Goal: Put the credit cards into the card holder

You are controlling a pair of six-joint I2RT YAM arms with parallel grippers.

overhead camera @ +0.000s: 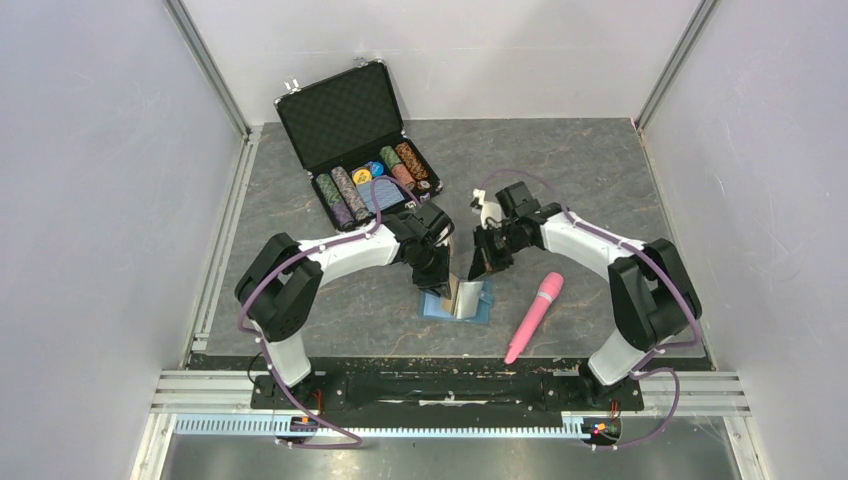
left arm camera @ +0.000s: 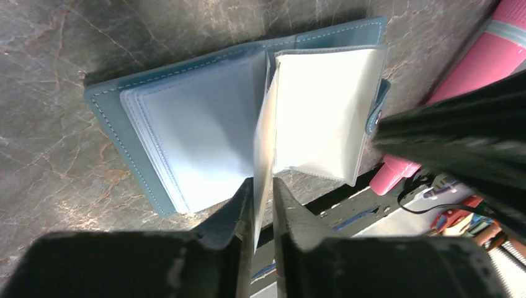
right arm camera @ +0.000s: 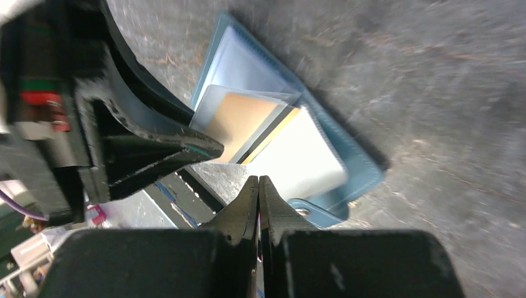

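The blue card holder [left arm camera: 142, 155] lies open on the table, with pale sleeves inside. A tan card with a dark stripe [right arm camera: 236, 124] sits in a clear sleeve, seen face-on in the right wrist view and edge-on in the left wrist view. My left gripper is at that upright sleeve, whose edge lies between its fingertips; whether it grips it is unclear. My right gripper is shut, above and right of the holder, with nothing visible between its fingers.
A pink cylinder [overhead camera: 533, 318] lies right of the holder. An open case of poker chips [overhead camera: 370, 175] stands at the back left. The back right of the table [overhead camera: 570, 150] is clear.
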